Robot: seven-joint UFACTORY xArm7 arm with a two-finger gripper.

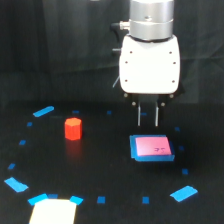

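My gripper hangs at the upper middle right in the camera view, its two thin fingers apart and pointing down, with nothing seen between them. Below it a blue block with a pink top rests on the dark table. A red hexagonal block sits to the left.
A pale square object lies at the front left. Flat blue tape pieces and small blue squares are scattered on the dark table. The area between the red block and the blue block is clear.
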